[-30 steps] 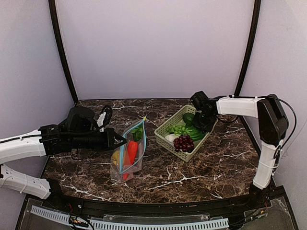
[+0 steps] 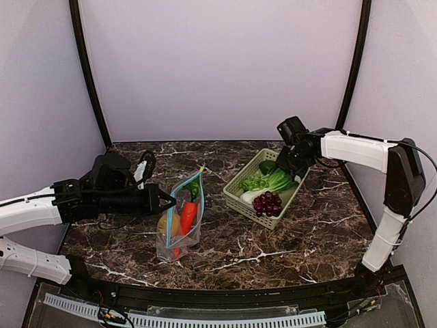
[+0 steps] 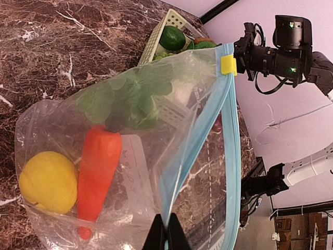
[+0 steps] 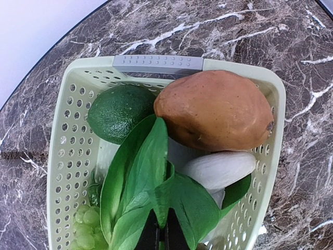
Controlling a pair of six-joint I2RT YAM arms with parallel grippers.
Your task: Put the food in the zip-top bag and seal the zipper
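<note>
The clear zip top bag [image 2: 179, 239] with a blue zipper stands open at left, holding a yellow round food [image 3: 48, 182], a red carrot-like piece [image 3: 98, 172] and greens. My left gripper is shut on the bag's upper edge. My right gripper is over the green basket [image 4: 278, 104], shut on a green leafy vegetable [image 4: 130, 187]. The basket also holds an avocado [image 4: 120, 112], a brown potato [image 4: 213, 109], a white bulb [image 4: 218, 169], green grapes [image 4: 88, 229] and, in the top view, red grapes [image 2: 268, 202].
The dark marble table [image 2: 273, 260] is clear in front of the basket and behind the bag. Pale walls enclose the back and sides.
My right gripper has risen slightly over the basket, and the greens beneath it have shifted upward with it. The left arm and bag have moved very slightly left.
</note>
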